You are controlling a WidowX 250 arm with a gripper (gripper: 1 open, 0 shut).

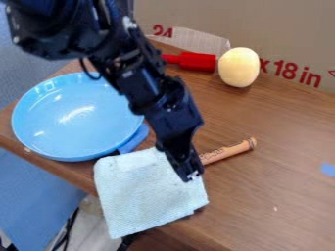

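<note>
My black arm reaches down from the upper left, with the gripper (187, 171) over the top right corner of a pale blue cloth (144, 201), which lies at the table's front edge. I cannot tell whether the fingers are open, shut, or holding the cloth. A wooden rolling pin (229, 151) lies behind the cloth, partly hidden by the gripper. A blue plate (66, 123) rests to the left.
A blue object (131, 143) is partly hidden beside the plate. At the back are a red-handled tool (194, 61) and a pale yellow egg-shaped object (238, 68), before cardboard (285, 29). The table's right (281, 191) is mostly clear.
</note>
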